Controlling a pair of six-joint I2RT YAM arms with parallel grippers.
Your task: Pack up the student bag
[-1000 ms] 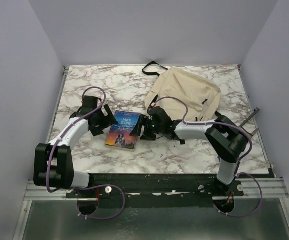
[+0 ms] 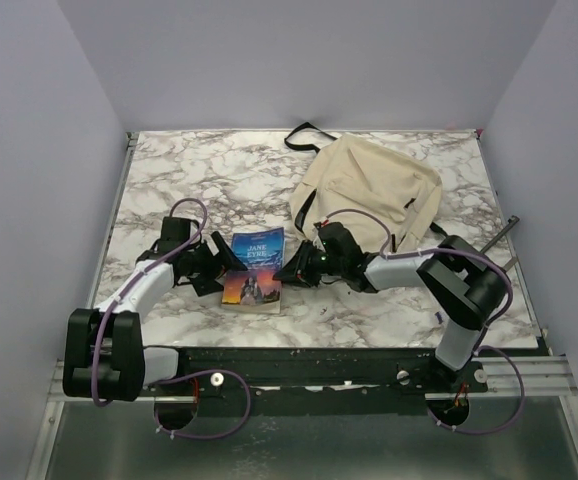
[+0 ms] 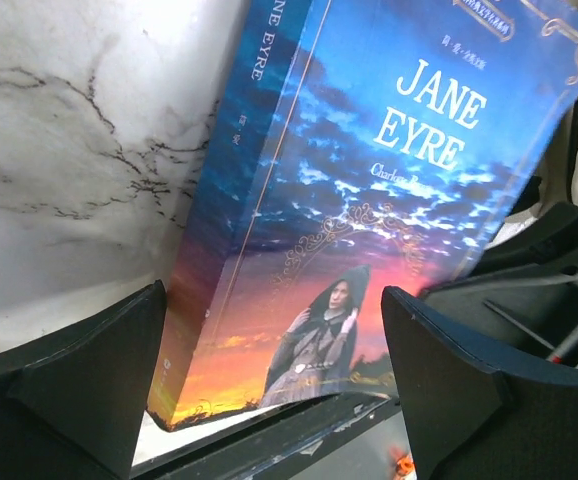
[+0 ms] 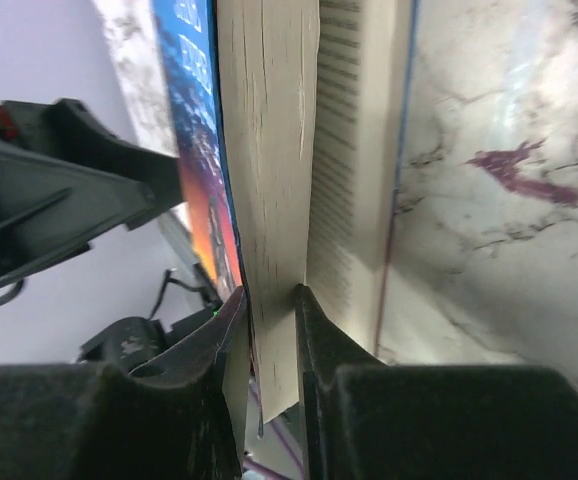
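Observation:
A Jane Eyre book (image 2: 256,250) lies partly open at the table's front middle, blue above, orange below. My left gripper (image 2: 218,267) is open at its left lower part; in the left wrist view its fingers (image 3: 99,390) straddle the lower end, close to the spine. My right gripper (image 2: 291,272) is at the book's right side; in the right wrist view its fingertips meet at the page-edge side of the cover, and whether they grip it cannot be told. A cream canvas bag (image 2: 369,188) lies behind my right arm.
The bag's black strap (image 2: 299,134) trails to the back. The back left of the marble table (image 2: 189,165) is clear. The table's front edge runs just below the book.
The book has shifted slightly toward the front edge and straightened. My left gripper has moved down toward the front, and my right gripper has risen slightly along the book's right side.

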